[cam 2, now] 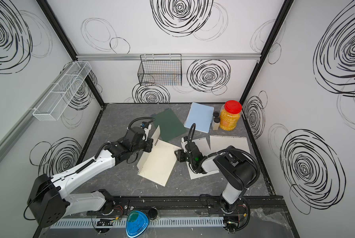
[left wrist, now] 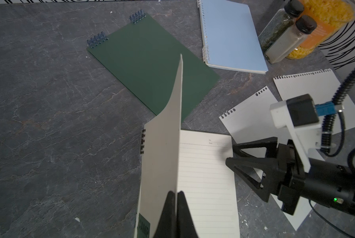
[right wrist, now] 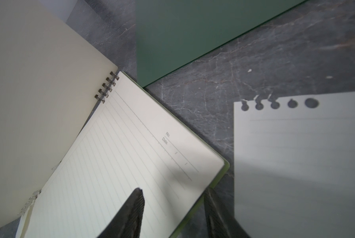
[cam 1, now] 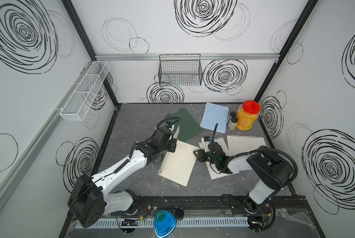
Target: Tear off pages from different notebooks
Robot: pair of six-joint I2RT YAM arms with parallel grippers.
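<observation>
A spiral notebook with lined pages (left wrist: 205, 178) lies open at the middle of the table. Its cover (left wrist: 161, 158) stands raised on the left, pinched at its free edge by my left gripper, which is shut on it. At the notebook's right edge is my right gripper, its fingers (right wrist: 131, 214) apart; the right wrist view shows the page edge between them, and I cannot tell whether they touch it. A green notebook (left wrist: 153, 59) and a blue notebook (left wrist: 233, 33) lie closed behind. Two torn pages (left wrist: 248, 115) rest on the right.
A jar with a red lid (cam 1: 247, 115) and two small bottles (cam 1: 232, 122) stand at the back right. One torn page lies beneath my right arm. A wire basket (cam 1: 180, 71) hangs on the back wall. The table's left side is clear.
</observation>
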